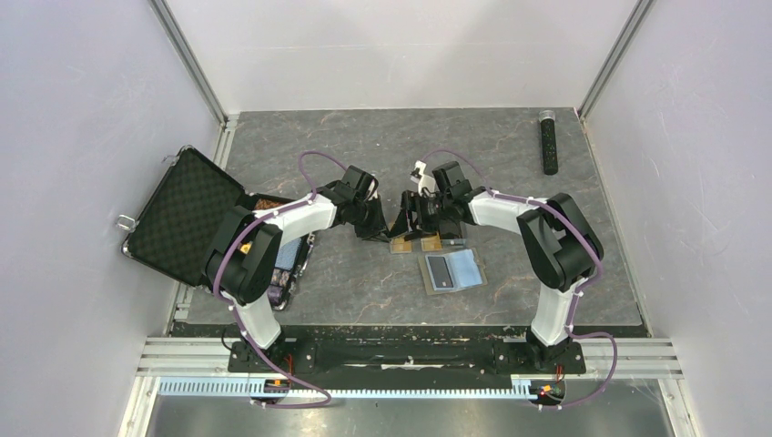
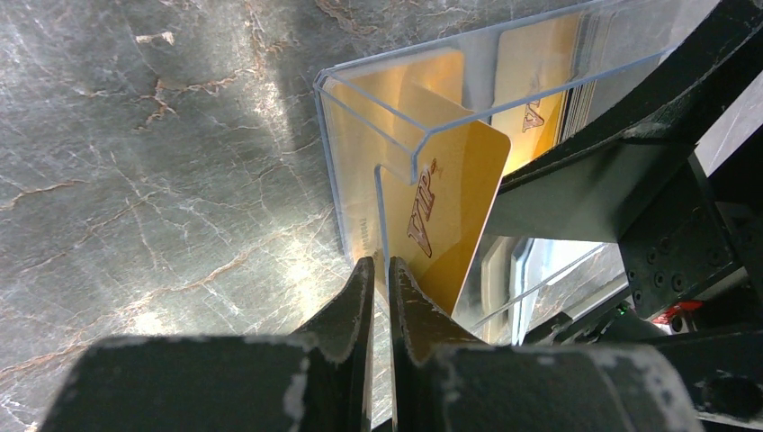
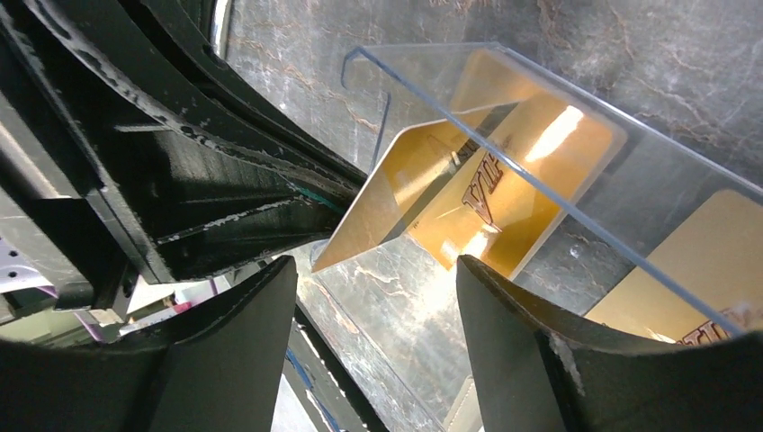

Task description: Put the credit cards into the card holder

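My left gripper is shut on the end of the clear card holder [image 2: 328, 153], which holds gold cards in its compartments. One gold card [image 2: 445, 207] stands tilted at the left end in the left wrist view. In the right wrist view a tilted gold card [image 3: 364, 216] leans beside another gold card [image 3: 508, 189] in the holder. My right gripper is part open over the holder, with no card visible between its fingertips; the left gripper's black body is just beyond. In the top view both grippers [image 1: 382, 232] meet at mid-table.
An open black case [image 1: 182, 214] lies on the left under the left arm. A blue-and-grey item [image 1: 462, 269] lies in front of the holder, and a microphone [image 1: 549, 146] at the back right. The back and front middle of the table are mostly clear.
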